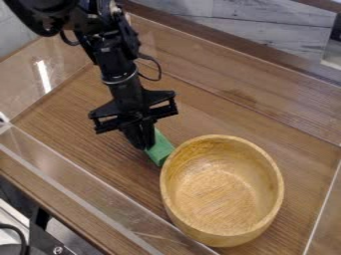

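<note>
My black gripper is low over a green block, hiding its upper part; its fingers are drawn together, and I cannot make out anything held between them. The green block lies on the wooden table, touching or very near the left rim of a yellow oval bowl, which is empty.
The wooden table is clear to the right and behind the bowl. A pale wall stands at the back right. A metal edge runs along the front left, with a cable at the lower left corner.
</note>
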